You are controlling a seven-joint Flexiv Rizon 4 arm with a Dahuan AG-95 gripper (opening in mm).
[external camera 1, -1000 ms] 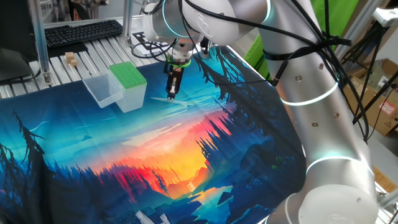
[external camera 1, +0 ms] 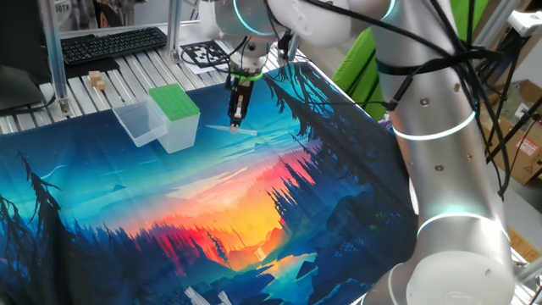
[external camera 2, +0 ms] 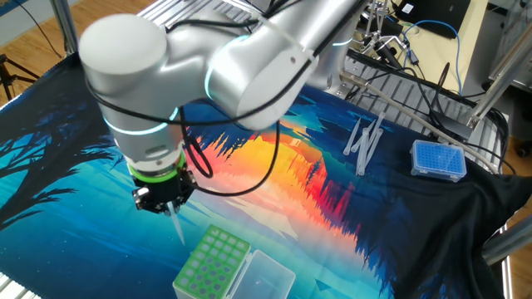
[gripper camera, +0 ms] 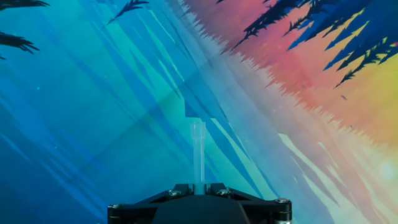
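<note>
A clear, slender tube (gripper camera: 198,149) points away from my gripper, whose fingers are shut on its near end. In exterior view 2 the same tube (external camera 2: 176,224) hangs down at a slight tilt below the gripper (external camera 2: 170,205), above the printed cloth. From exterior view 1, the gripper (external camera 1: 235,125) is right of the green-topped rack (external camera 1: 175,100), and the tube is hard to make out. Holes dot the green top of the rack (external camera 2: 218,257), and its clear lid (external camera 2: 264,276) lies open beside it.
Several pale, slender tubes (external camera 2: 363,149) lie on the cloth, near a blue-topped clear box (external camera 2: 438,158). Behind the rack are a small wooden block (external camera 1: 96,80) and a keyboard (external camera 1: 114,46). Loose cables loop around the arm. Mid-cloth is clear.
The arm's upper links have shifted right in exterior view 1. The gripper has moved only slightly, a little upward in the picture. The rack and lid stay where they were.
</note>
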